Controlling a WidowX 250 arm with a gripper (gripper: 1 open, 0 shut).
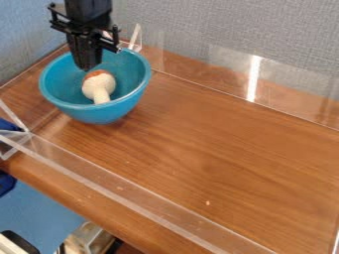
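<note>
A teal bowl (117,106) sits on the wooden table at the upper left. Inside it lies a pale toy mushroom (98,89) with an orange patch on top. My black gripper (83,62) hangs over the back part of the bowl, above the mushroom; whether its fingers are apart is hard to make out, and nothing is visibly held.
The wooden table (212,169) is clear to the right and front, with clear barriers along its edges and a grey wall behind. A dark blue object (6,128) is at the left edge, off the tabletop.
</note>
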